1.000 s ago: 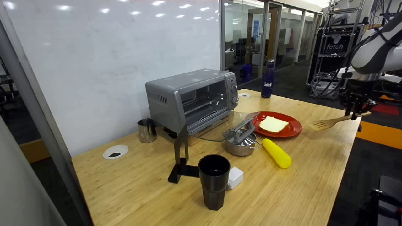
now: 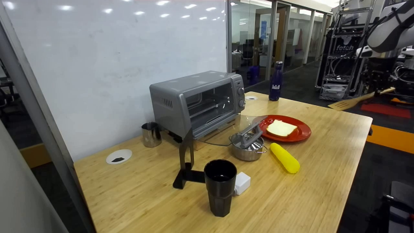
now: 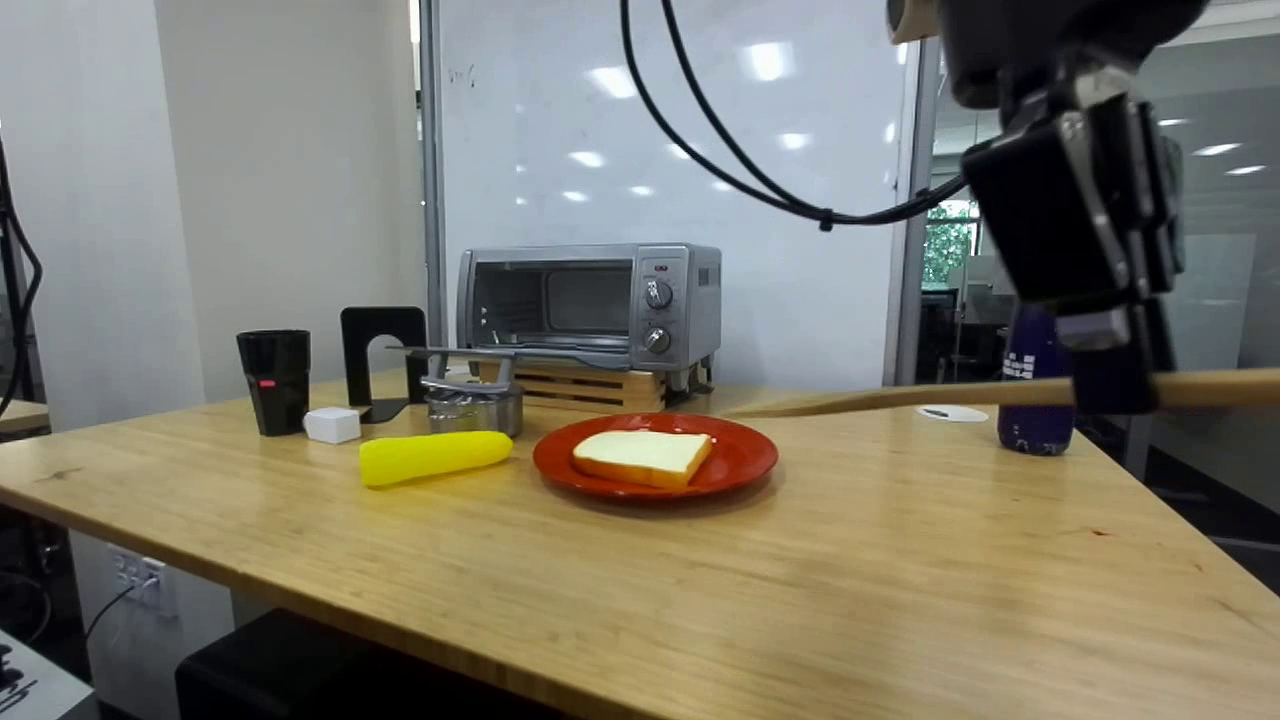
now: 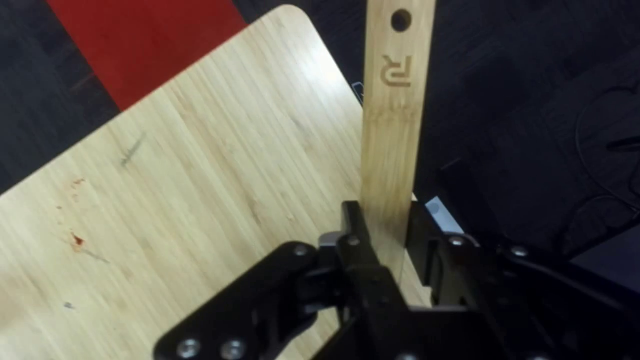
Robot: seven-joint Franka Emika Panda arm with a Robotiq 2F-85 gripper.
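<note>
A wooden slotted spatula [image 2: 346, 103] is held clear of the table near its right edge. My gripper is shut on its flat handle [image 4: 393, 138], with one black finger against each side. In the second exterior view the spatula [image 3: 840, 402] stretches leftward from the gripper [image 3: 1116, 390], its blade end showing just above the back rim of the red plate. On that red plate [image 2: 304, 134] lies a slice of bread [image 2: 282, 128]. The wrist view shows the handle end with a hole, while the blade is out of that view.
A grey toaster oven [image 2: 170, 97] stands with its door down. Beside the plate are a lidded steel pot [image 2: 248, 151] and a yellow object [image 2: 285, 157]. A blue bottle [image 2: 276, 83] stands at the far corner. The table's right side is bare.
The arm has lifted the spatula off the table's right side, up and away toward the far right. The plate, bread and other table items have stayed put.
</note>
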